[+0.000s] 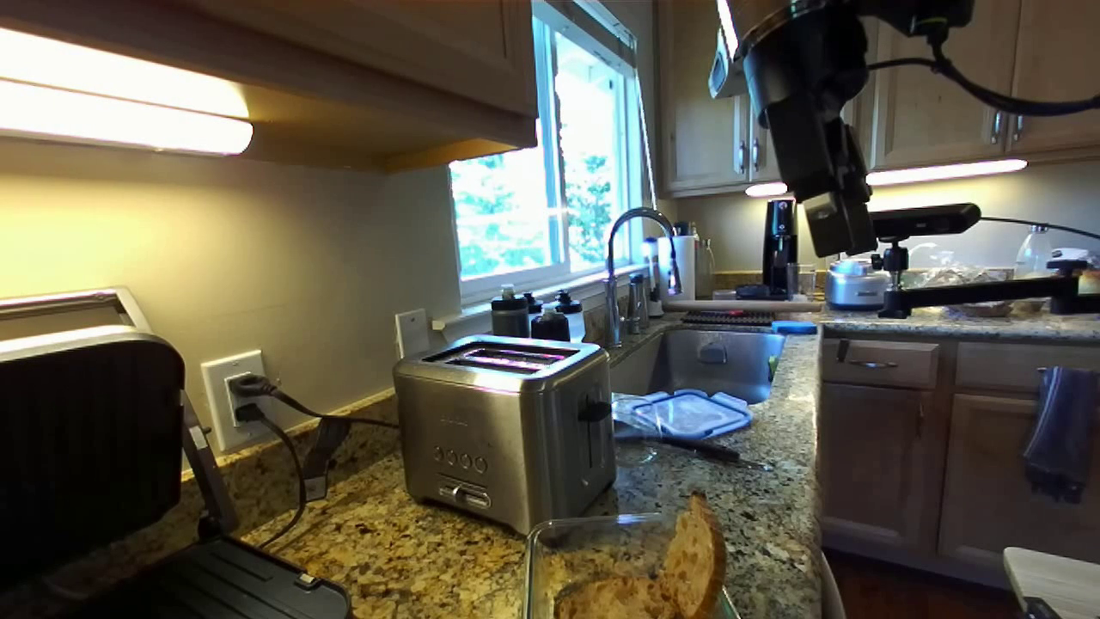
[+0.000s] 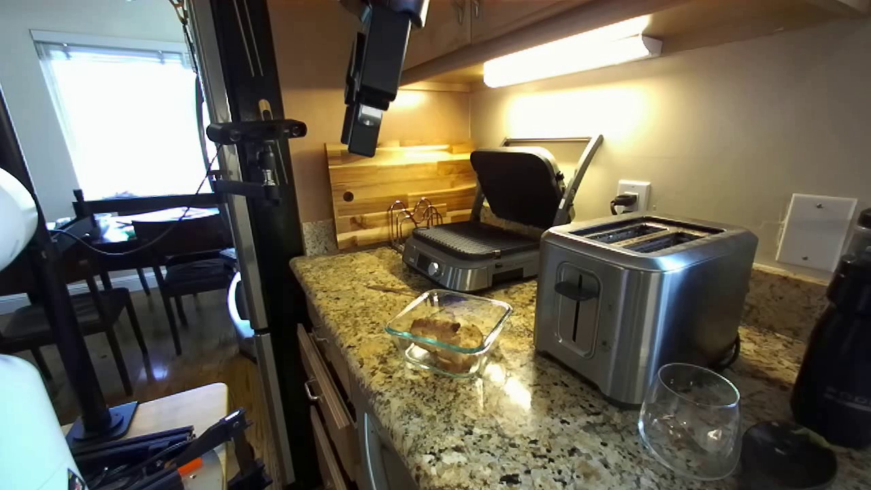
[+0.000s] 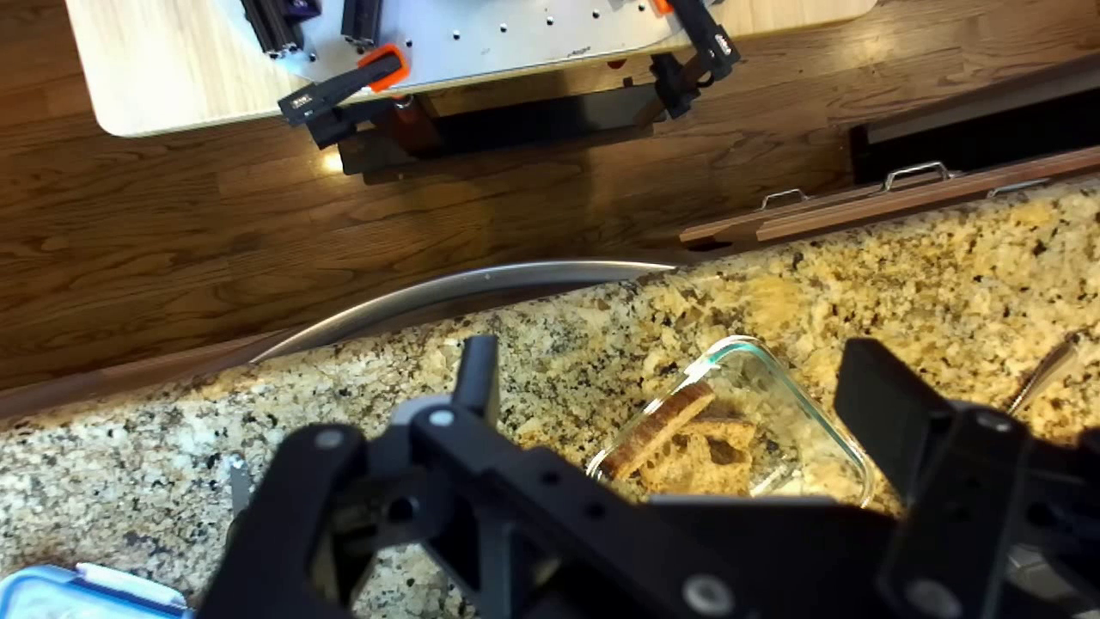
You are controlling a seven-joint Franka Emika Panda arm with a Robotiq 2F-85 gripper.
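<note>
My gripper is open and hangs high above the counter, its two fingers well apart with nothing held between them. In exterior view 2 the gripper (image 2: 360, 135) is up at the top, clear of everything below. Slices of bread (image 3: 711, 459) lie in a clear glass dish (image 3: 814, 409) on the granite; one slice leans upright against the dish wall, as the bread (image 1: 697, 557) in exterior view 1 shows. A steel toaster (image 1: 495, 444) stands beside the dish, its slots looking empty from here. My hand hides part of the dish in the wrist view.
An open contact grill (image 2: 482, 249) stands behind the dish, near a wooden board (image 2: 384, 192). A drinking glass (image 2: 691, 433) is by the toaster; a blue-rimmed lid (image 1: 696, 413) and a dark-handled knife (image 1: 701, 447) lie towards the sink.
</note>
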